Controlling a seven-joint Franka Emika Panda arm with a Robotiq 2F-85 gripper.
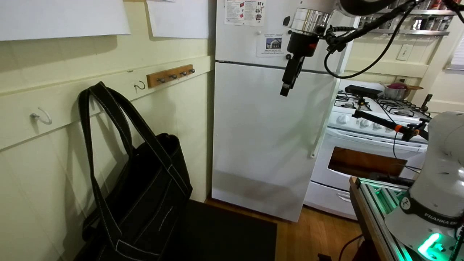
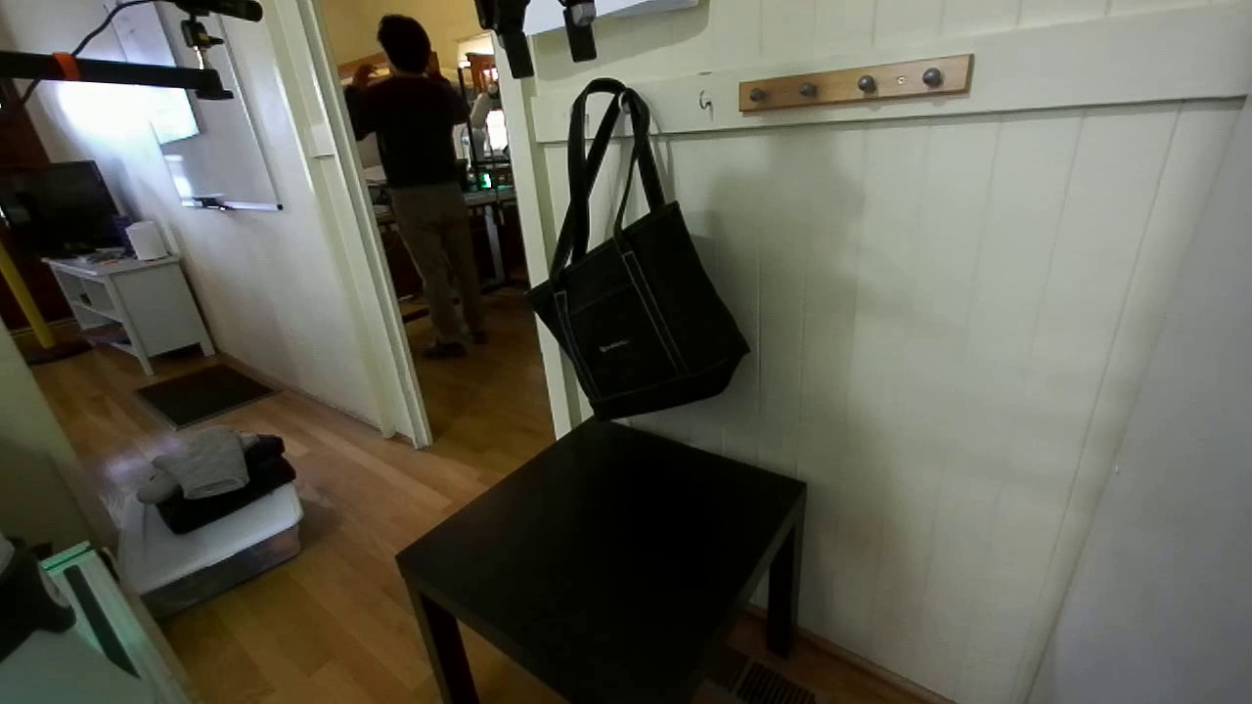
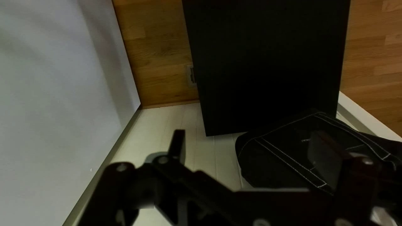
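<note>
A black tote bag (image 2: 651,317) with white stitching hangs by its handles against the white panelled wall, over the black table. In exterior view 1 the same bag (image 1: 143,195) fills the lower left, its top opening slack. High in front of the fridge, my gripper (image 1: 285,92) points downward, well apart from the bag. Its two fingers (image 2: 581,33) show spread at the top edge of exterior view 2. From the wrist, the gripper is open with nothing between its fingers, and the bag (image 3: 286,154) lies beyond, partly behind the right finger.
Wall hooks include a white one (image 1: 42,116), a small metal one (image 1: 140,85) and a wooden peg rack (image 2: 857,84). The low black table (image 2: 610,540) is bare. A white fridge (image 1: 261,139) stands behind my gripper. Someone (image 2: 423,176) stands in the far room.
</note>
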